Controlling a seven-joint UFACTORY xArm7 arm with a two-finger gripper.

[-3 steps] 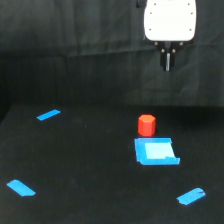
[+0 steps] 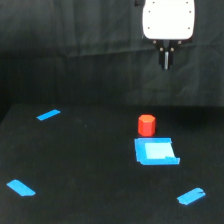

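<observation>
My gripper [image 2: 167,60] hangs at the top right of the camera view, well above the table and clear of everything on it. Its narrow dark fingers point down close together; at this size I cannot tell whether they are parted. Below it on the black table stands a small red block [image 2: 147,125], with nothing touching it from above. Just in front of the block lies a light patch framed with blue tape [image 2: 173,161].
Separate strips of blue tape mark the table: one at the back left [image 2: 49,115], one at the front left [image 2: 21,188], one at the front right [image 2: 191,196]. Bare black table [image 2: 80,150] fills the left and middle. A dark backdrop [image 2: 70,60] stands behind.
My gripper has shifted very slightly to the left. The red block and the tape are where they were.
</observation>
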